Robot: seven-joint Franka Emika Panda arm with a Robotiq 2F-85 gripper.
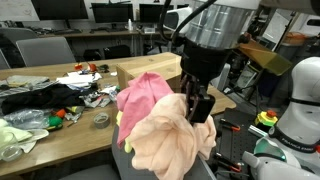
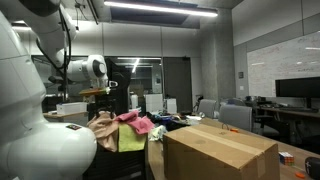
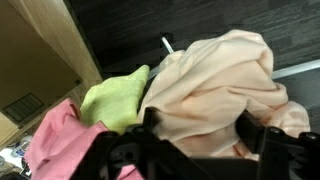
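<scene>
A peach cloth (image 1: 165, 140) hangs in folds below my gripper (image 1: 196, 104). In the wrist view the same peach cloth (image 3: 215, 85) fills the middle, and the fingers (image 3: 149, 118) stand apart with folds of it in front of and between them. Whether they touch the cloth I cannot tell. Left of it lie a yellow-green cloth (image 3: 112, 98) and a bright pink cloth (image 3: 62, 142). Exterior view 2 has the pink cloth (image 2: 136, 120) right of the peach cloth (image 2: 103, 129), with the yellow-green cloth (image 2: 130, 139) beneath. Whatever bears the cloths is mostly hidden.
A wooden table (image 1: 75, 145) holds dark clothes, tools and a roll of tape (image 1: 101, 120). A cardboard box (image 2: 220, 150) stands on it. Dark floor (image 3: 130, 35) shows beyond the cloths.
</scene>
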